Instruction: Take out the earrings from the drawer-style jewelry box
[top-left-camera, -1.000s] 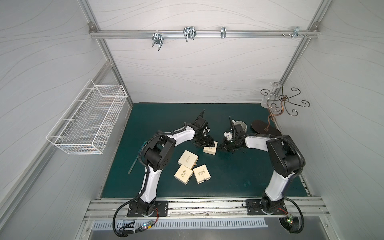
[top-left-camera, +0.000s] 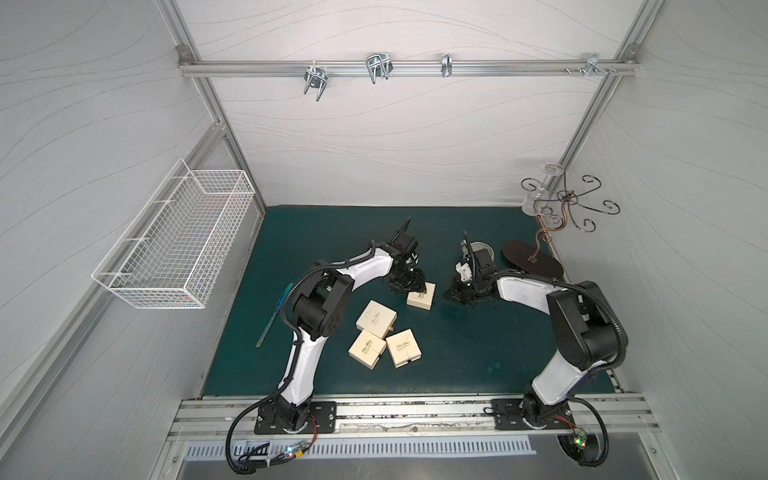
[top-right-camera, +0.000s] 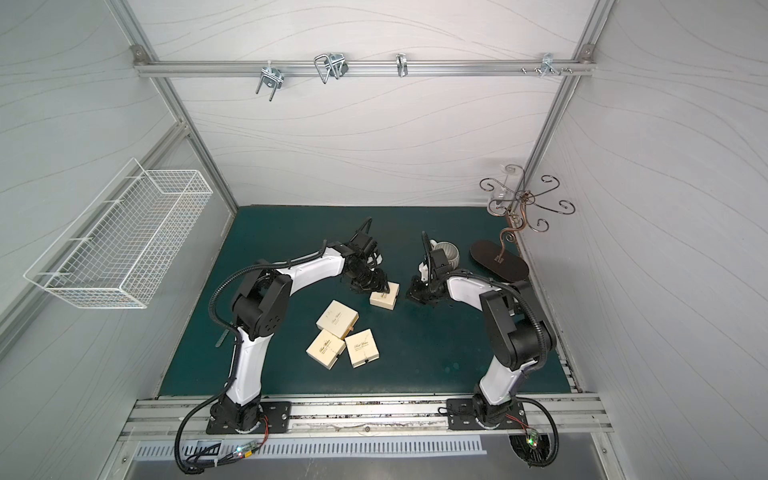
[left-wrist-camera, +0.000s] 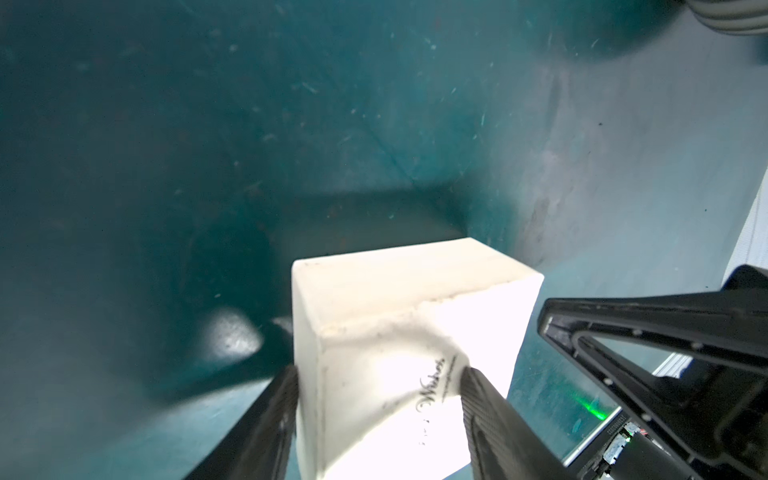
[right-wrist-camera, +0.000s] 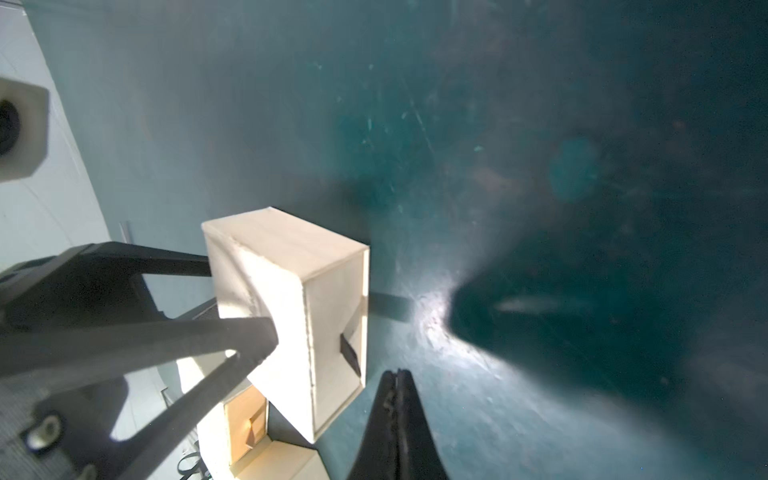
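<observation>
A small cream drawer-style box (top-left-camera: 421, 299) stands on the green table below my left gripper. In the left wrist view its fingers are apart, one at the box's left edge and the other overlapping the lettered top; whether they touch it cannot be told. The right wrist view shows the box's front (right-wrist-camera: 334, 344) with a dark pull tab (right-wrist-camera: 349, 355); the drawer looks pushed in. My right gripper is shut beside that front, a short gap away, with nothing between its fingers. No earrings are visible.
Several other cream boxes (top-left-camera: 376, 318) sit close together nearer the front. A round ribbed container (top-left-camera: 481, 252) stands behind the right gripper, with a dark-based scroll stand (top-left-camera: 532, 260) farther right. Bare table lies at front right.
My right gripper has drawn back a little to the right, widening its gap from the box. The left arm and the boxes have hardly moved.
</observation>
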